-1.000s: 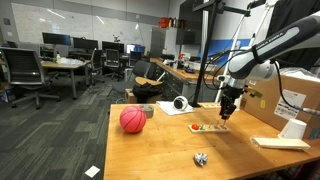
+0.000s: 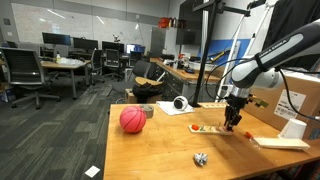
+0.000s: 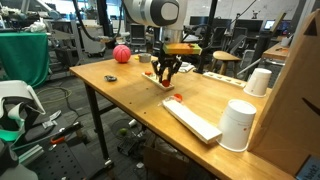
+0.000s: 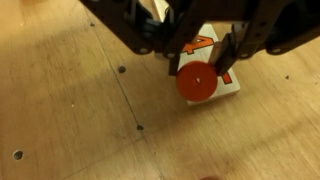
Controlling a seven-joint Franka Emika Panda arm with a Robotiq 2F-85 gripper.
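In the wrist view, a round red piece (image 4: 197, 84) sits between the fingertips of my gripper, which is shut on it. Just beneath is the end of a pale wooden board (image 4: 229, 85) with orange markings, partly hidden by the fingers. Exterior view 1 has the gripper (image 2: 230, 124) low at the right end of this board (image 2: 212, 129); a red piece (image 2: 196, 128) lies at the board's left end. From the other side, the gripper (image 3: 166, 83) is again down at the board; whether the held piece touches it, I cannot tell.
A long white block (image 3: 192, 122) and white cups (image 3: 237, 125) stand near the table's edge, beside a cardboard box (image 3: 288, 115). An orange-red piece (image 3: 178, 97) lies near the board. A pink-red ball (image 2: 132, 119) and a small silvery object (image 2: 201, 158) are farther off.
My gripper has come down and slightly to the right, reaching the right end of the board. The board, ball and other table items look unmoved.
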